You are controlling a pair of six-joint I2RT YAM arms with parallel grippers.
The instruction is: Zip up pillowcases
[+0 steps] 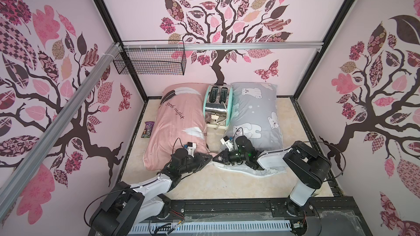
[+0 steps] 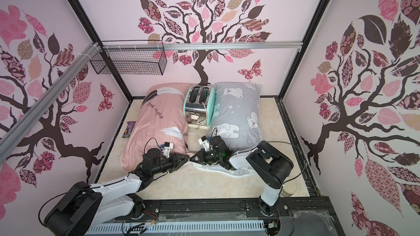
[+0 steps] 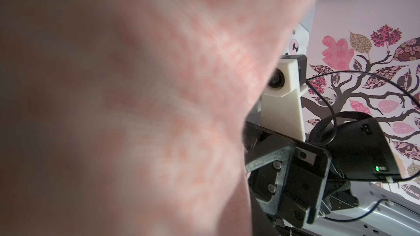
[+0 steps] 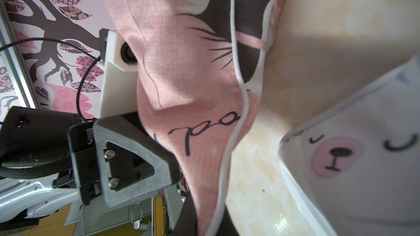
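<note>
The pink "good night" pillowcase [image 1: 170, 122] lies left, its front corner drawn toward my grippers. My right gripper [image 1: 217, 157] is shut on that corner; in the right wrist view the pink fabric [image 4: 196, 78], with white piping, narrows down between its dark fingers. My left gripper [image 1: 205, 159] is just left of it at the same corner; blurred pink fabric [image 3: 153, 96] fills most of the left wrist view and hides its fingers. The grey bear pillowcase [image 1: 253, 113] lies right, its loose white-edged front [image 1: 262, 171] under my right arm.
A mint-and-chrome toaster [image 1: 217, 104] stands between the pillows. A purple snack packet [image 1: 147, 129] lies at the left. A wire basket [image 1: 151, 61] hangs on the back rail. Bare table [image 1: 245, 188] shows along the front.
</note>
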